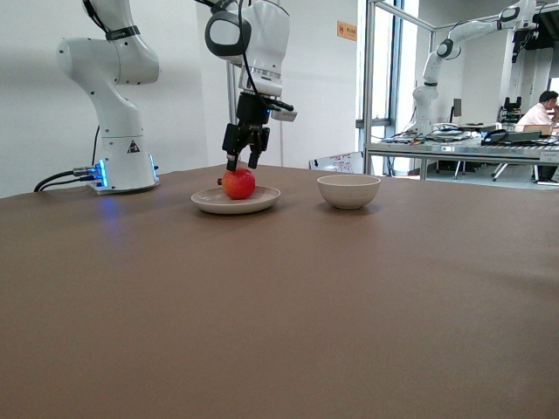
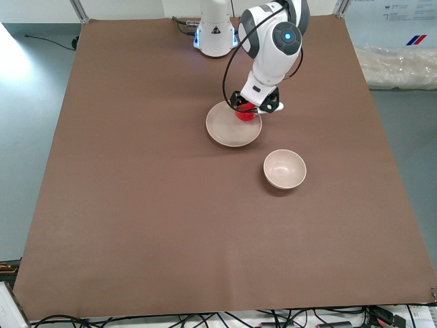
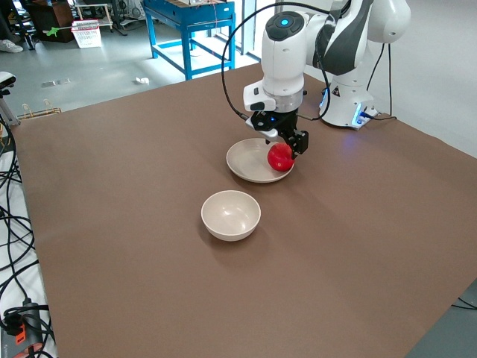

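Observation:
A red apple rests on a pale plate, also seen in the right view. My black gripper hangs just over the apple, fingers pointing down and apart around its top; whether they touch it I cannot tell. The apple is partly hidden by the gripper in the left view. A pale empty bowl stands apart from the plate, nearer the front in the left view and likewise in the right view.
The brown table is otherwise clear. The white robot base stands at the back with cables beside it. Cables run beyond the table's front edge.

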